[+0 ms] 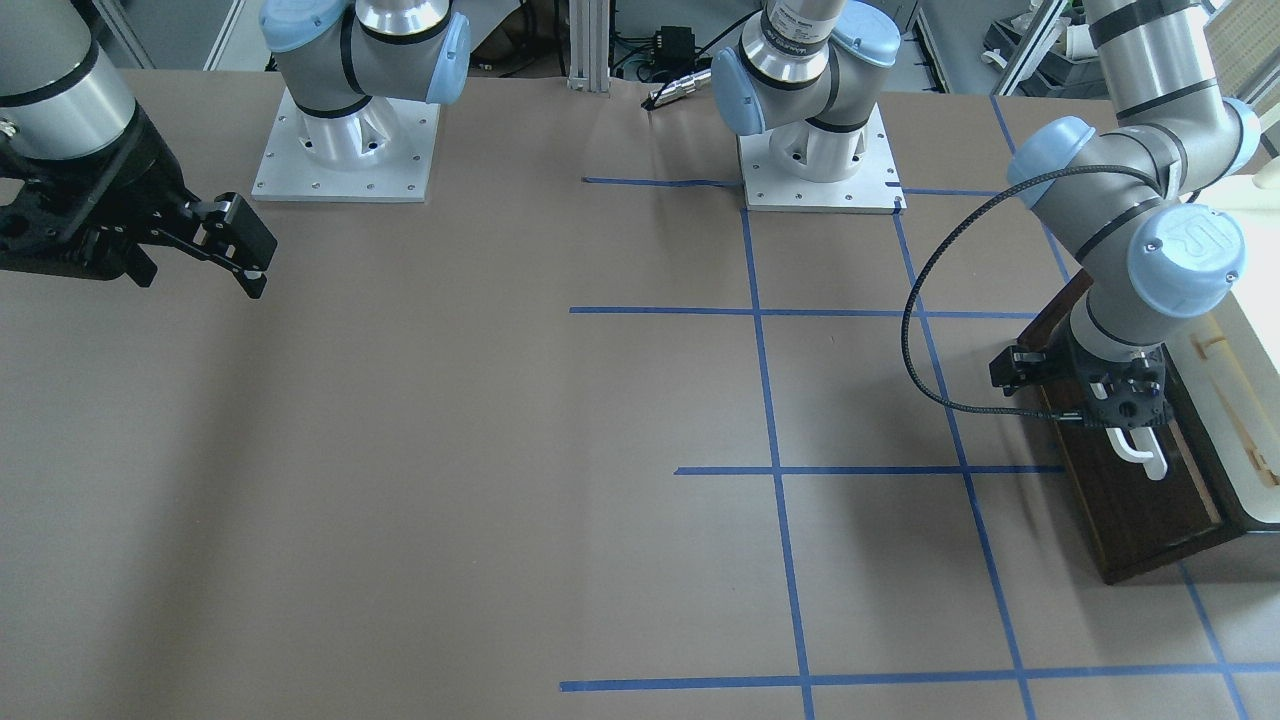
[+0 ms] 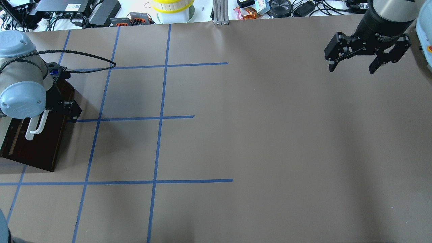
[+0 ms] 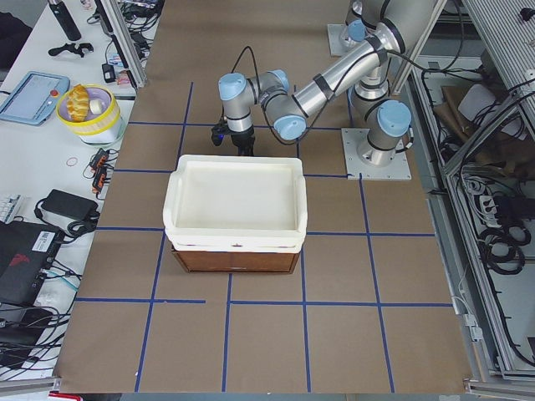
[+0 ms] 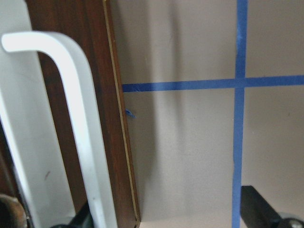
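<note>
A dark wooden box (image 1: 1122, 528) with a white tray (image 3: 236, 205) on top stands on the taped floor. My gripper (image 1: 1086, 384) is low at the box's side, pointing down, with a white hook-shaped piece (image 1: 1146, 456) below it. In the left wrist view that white piece (image 4: 85, 118) fills the left side over the brown wood (image 4: 116, 190), and a black finger shows at bottom right. Whether the fingers are open or shut on the piece is unclear.
Other arms stand around the edges, one with a black gripper (image 2: 360, 60) at top right of the top view. The taped floor beside the box (image 1: 864, 540) is clear.
</note>
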